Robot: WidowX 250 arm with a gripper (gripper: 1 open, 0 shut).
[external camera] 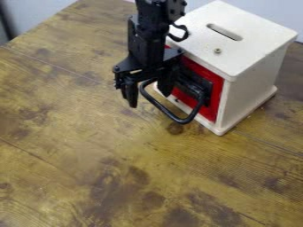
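Note:
A white wooden box (pixel 247 89) stands at the right, with a red front panel (pixel 210 108) carrying a black fitting and a bent black handle (pixel 190 118) that sticks out low. My black gripper (pixel 133 82) hangs just left of that front, overlapping the handle in this view and hiding part of the panel. Whether its fingers touch or hold the handle, and whether they are open or shut, I cannot tell.
The wooden table (pixel 71 160) is clear across the left and the foreground. A pale wall edge shows at the upper left and behind the box.

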